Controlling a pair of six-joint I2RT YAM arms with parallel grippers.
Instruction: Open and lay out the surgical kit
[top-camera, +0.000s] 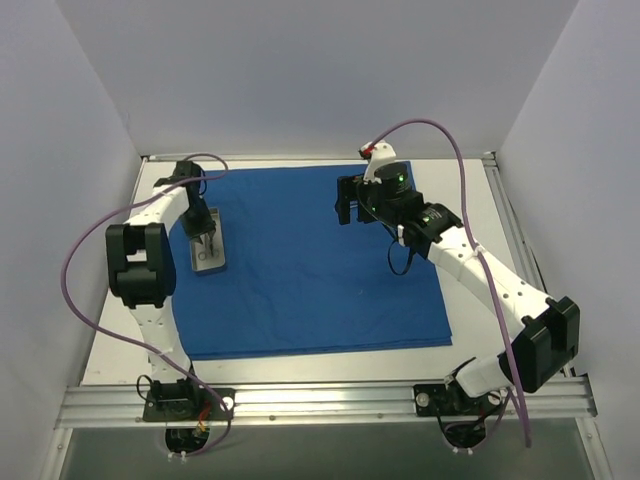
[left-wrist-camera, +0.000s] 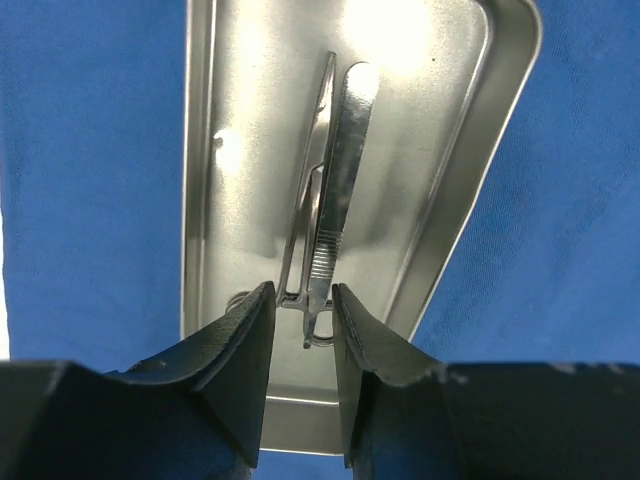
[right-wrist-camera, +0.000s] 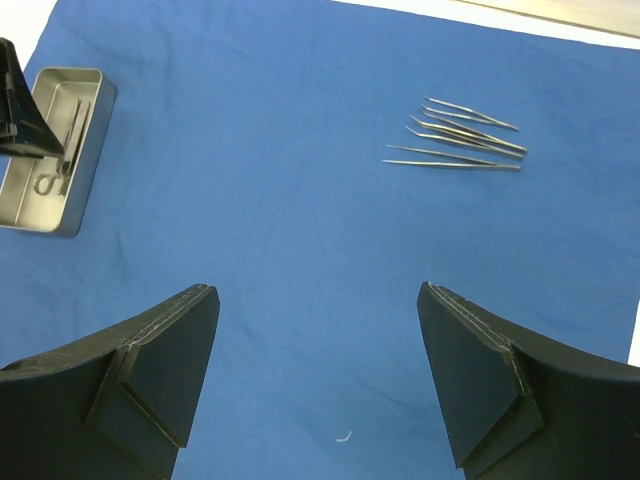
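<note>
A steel tray (left-wrist-camera: 240, 120) lies at the left of the blue cloth, holding scissors (left-wrist-camera: 302, 220) and a flat knife-like handle (left-wrist-camera: 348, 140). My left gripper is over them, fingers a little apart at the scissor rings and handle's end; a grip cannot be confirmed. My right gripper is raised at the right, part open and empty. Several slender tweezer-like instruments (right-wrist-camera: 450, 165) lie side by side on the cloth in the right wrist view.
The blue cloth (right-wrist-camera: 250, 230) is largely bare in the middle and front. White table margins surround it, with walls at the back and sides.
</note>
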